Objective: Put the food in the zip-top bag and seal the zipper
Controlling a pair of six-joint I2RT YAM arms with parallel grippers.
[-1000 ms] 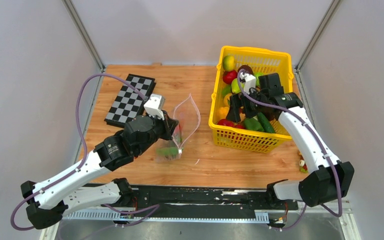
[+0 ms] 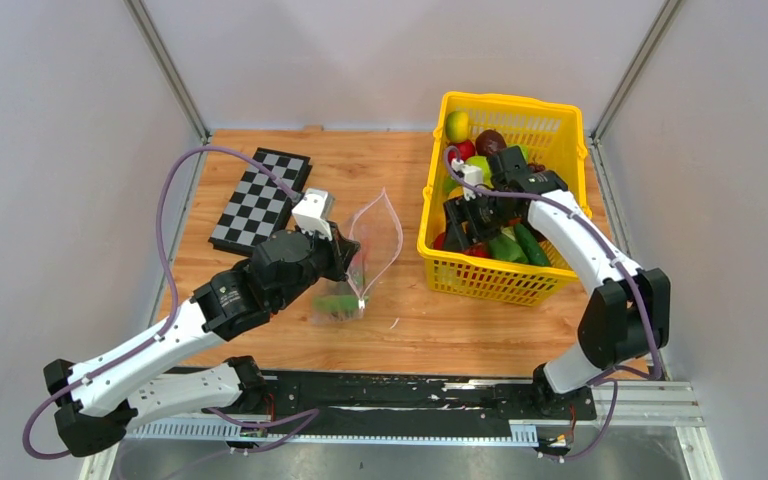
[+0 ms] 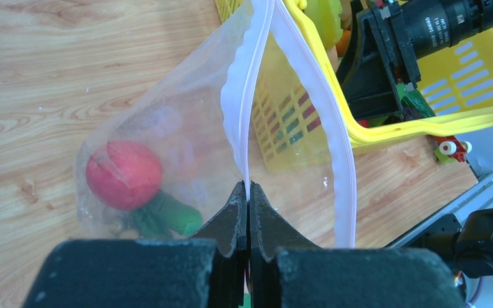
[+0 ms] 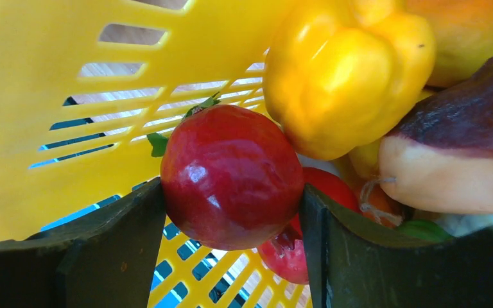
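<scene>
My right gripper is shut on a round red fruit with green leaves at its top, low in the yellow basket's corner. One finger presses on each side of it. The clear zip top bag hangs with its white-edged mouth gaping toward the basket. My left gripper is shut on one edge of that mouth. Inside the bag lie a red round food and a green food. From above, the right gripper covers the fruit it holds.
The yellow basket stands right of the bag, its wall between the two. Beside the held fruit are a yellow pepper, another red fruit and a purple-topped turnip. A checkered board lies at the back left.
The right gripper has gone down and leftward into the basket corner. The left gripper and bag have barely shifted.
</scene>
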